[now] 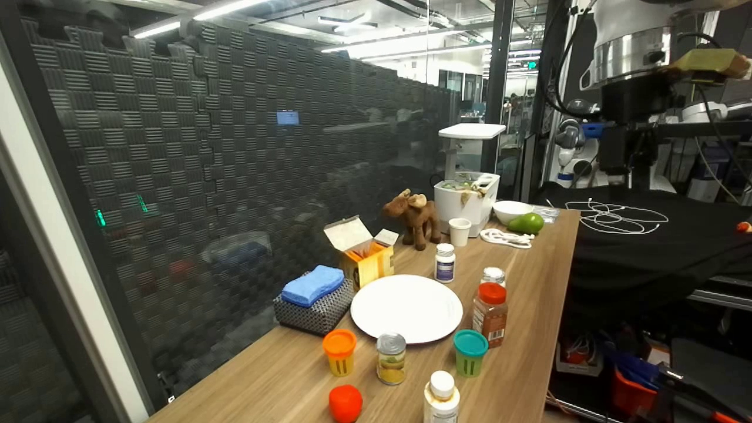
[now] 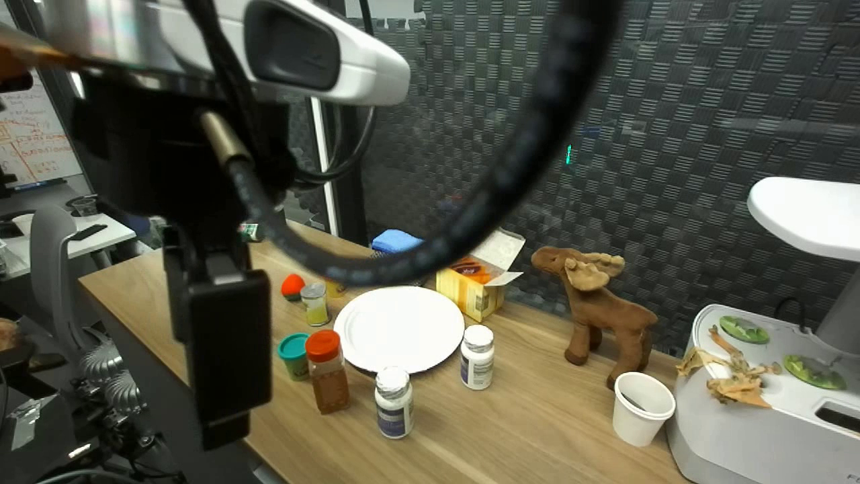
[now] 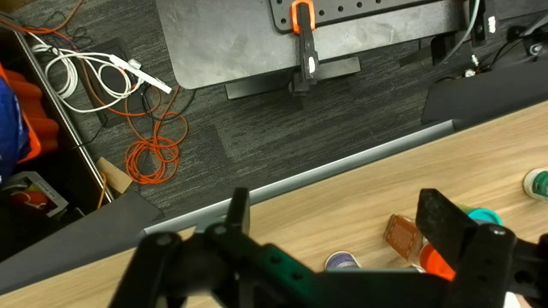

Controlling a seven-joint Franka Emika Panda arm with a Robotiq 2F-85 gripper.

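Note:
My gripper stands open, its two dark fingers wide apart over the desk's edge with nothing between them. In the second exterior view it hangs in the left foreground, high off the wooden desk. A white plate (image 1: 406, 308) lies at the middle of the desk. Close to it stand a red-lidded spice jar (image 1: 490, 314), a teal-lidded tub (image 1: 469, 352), an orange-lidded tub (image 1: 339, 351) and a can (image 1: 391, 358). White pill bottles (image 2: 477, 357) are by the plate, and a red ball-like item (image 1: 345, 403) sits near the front.
A brown plush moose (image 2: 600, 302), a paper cup (image 2: 642, 409) and a white planter (image 1: 466, 201) occupy the far end. An opened yellow box (image 1: 370, 262) and a blue cloth (image 1: 313, 285) line the glass side. Bare desk lies right of the pill bottles.

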